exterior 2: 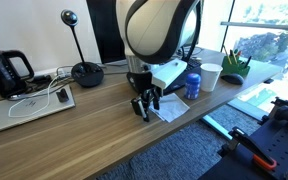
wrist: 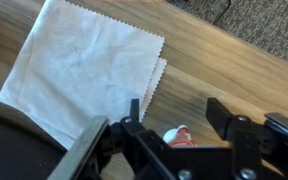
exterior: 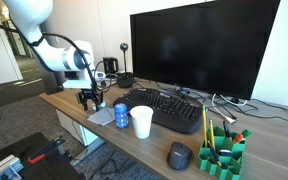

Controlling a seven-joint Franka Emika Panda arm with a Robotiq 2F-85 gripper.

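A folded white cloth [wrist: 79, 65] lies flat on the wooden table, in the left half of the wrist view. Over the table at the cloth's edge is my gripper, its fingers [wrist: 220, 118] apart. A small red and white object [wrist: 179, 136] shows between and below them, with clear gaps on both sides; most of it is hidden by the gripper's body. From exterior view 1, the gripper [exterior: 90, 102] hangs low near the table's left end, with the cloth [exterior: 102, 116] just right of it.
A blue can [exterior: 122, 116] and a white cup [exterior: 141, 121] stand right of the cloth. Behind them are a black keyboard [exterior: 164, 108] and a monitor [exterior: 199, 50]. A mouse [exterior: 179, 156] and a green holder [exterior: 221, 155] sit farther right. Bare wood [exterior 2: 44, 140] lies left of the arm.
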